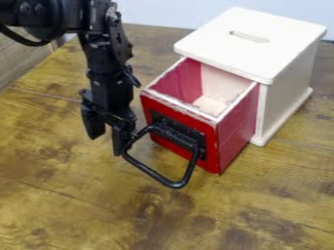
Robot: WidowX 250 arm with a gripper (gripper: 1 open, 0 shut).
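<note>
My gripper [107,130] hangs at the left of a red drawer [233,142], its black fingers low over the wooden floor beside the drawer's handle. The drawer is pulled out of a white wooden box [248,41] and looks empty inside. A black looped handle [175,183] on the drawer's front reaches out toward the lower left, its left end close behind or against my fingers. Whether the fingers hold anything is hard to tell.
Bare wooden surface [78,195] fills the front and left. A pale wall stands behind the box, and a strip of grey edge runs along the upper left.
</note>
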